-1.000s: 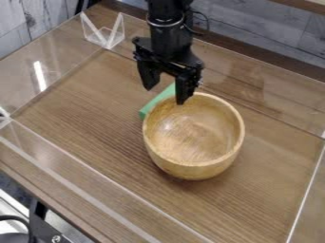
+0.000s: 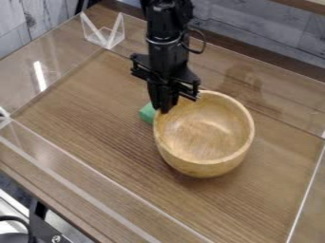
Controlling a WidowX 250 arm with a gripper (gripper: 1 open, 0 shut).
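Note:
The black gripper (image 2: 162, 95) reaches down from the top centre to the left rim of a large tan bowl (image 2: 206, 138). Its fingertips are low at the rim, and whether they hold anything cannot be seen clearly. A green object (image 2: 147, 113) lies just left of the bowl, partly hidden behind the gripper and the bowl.
The wooden table (image 2: 76, 133) is otherwise clear to the left and in front. Walls edge the back and right, and clear plastic pieces are at the left edge and upper left. A dark cable shows at the bottom left corner.
The gripper has come lower and closer to the bowl's left rim. The bowl has shifted slightly to the right, and more of the green object is hidden.

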